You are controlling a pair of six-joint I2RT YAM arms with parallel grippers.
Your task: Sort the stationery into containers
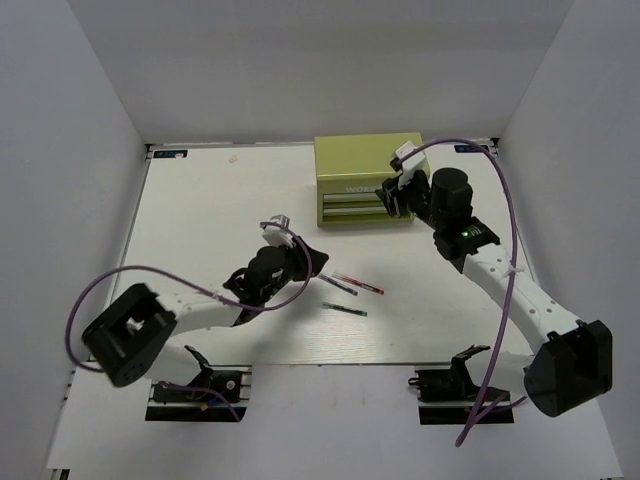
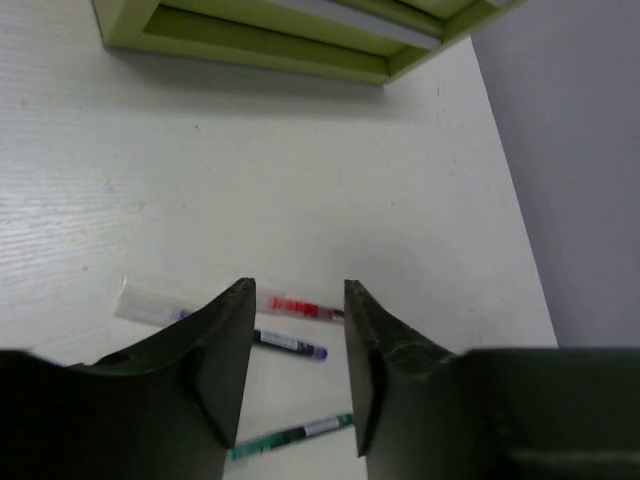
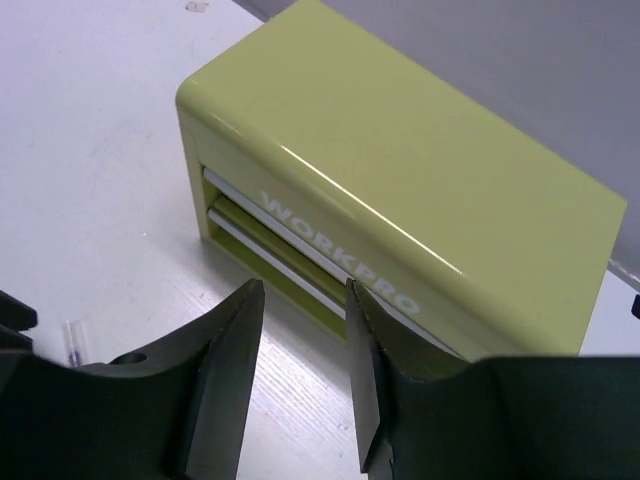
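Observation:
Three pens lie loose on the table: a red one (image 1: 359,284), a purple one (image 1: 339,285) and a green one (image 1: 345,308). In the left wrist view the red pen (image 2: 308,309), purple pen (image 2: 290,344) and green pen (image 2: 300,431) appear below and around the fingertips. My left gripper is open over them, its fingers apart and empty. A green WORKPRO box (image 3: 400,150) with a slotted front stands at the back. In front of and above it is my right gripper, also open and holding nothing.
A bit of the left gripper's dark finger (image 3: 15,318) shows at the left edge of the right wrist view. Open white table (image 1: 200,200) lies left of the box, and the right front of the table is clear too.

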